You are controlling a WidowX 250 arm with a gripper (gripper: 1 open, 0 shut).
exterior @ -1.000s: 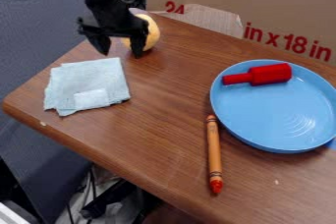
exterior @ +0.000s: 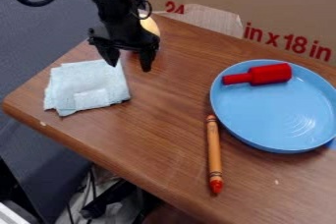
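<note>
The black gripper (exterior: 129, 59) hangs low over the back left of the wooden table, its fingers pointing down just above and behind a folded light blue cloth (exterior: 82, 92). A yellow round object (exterior: 149, 25) sits behind the gripper, mostly hidden by it. A blue plate (exterior: 276, 115) on the right holds a red rolling pin (exterior: 269, 73). An orange crayon (exterior: 214, 151) lies to the left of the plate. Nothing is between the fingers.
A cardboard box (exterior: 250, 7) stands along the back of the table (exterior: 144, 144). The middle of the table is clear. The table's left edge drops to the floor.
The gripper has shifted slightly to the right and downward, hiding more of the yellow object. The cloth, plate, rolling pin and crayon look unmoved.
</note>
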